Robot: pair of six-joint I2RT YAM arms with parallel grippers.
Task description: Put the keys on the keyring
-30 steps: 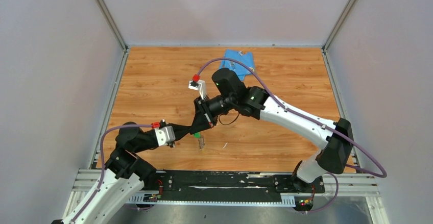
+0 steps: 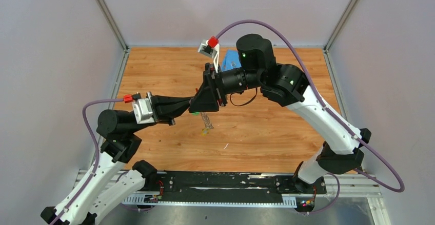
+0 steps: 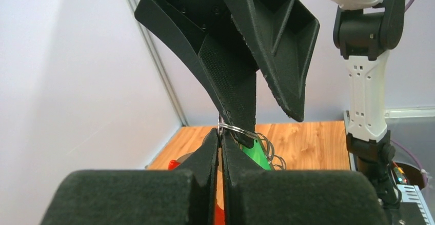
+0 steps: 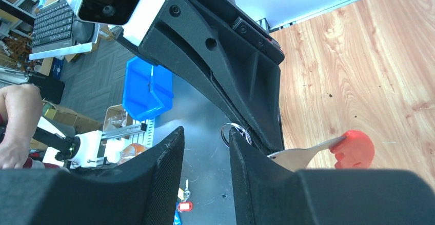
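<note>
My left gripper is shut, with the thin wire keyring (image 3: 240, 130) at its fingertips. The ring crosses one fingertip of my right gripper, whose fingers stand apart. In the right wrist view, the ring (image 4: 237, 133) shows beside the dark tip of the left gripper. A flat metal plate with a red grip (image 4: 354, 150) sticks out past that tip. Behind the right fingertip is a green part of a metal tool, next to wire loops (image 3: 269, 150). From above, the two grippers meet and hide the ring; a spiral (image 2: 207, 120) hangs below them.
A blue sheet (image 2: 232, 58) lies at the back of the wooden table (image 2: 164, 148), partly covered by the right arm. Beyond the arms, the right wrist view shows a blue bin (image 4: 149, 86) and a red tag (image 4: 184, 206). The table's front is largely clear.
Both arms have moved together toward the back of the table and look larger from above. The right arm now covers more of the blue sheet. The spiral below the grippers looks longer.
</note>
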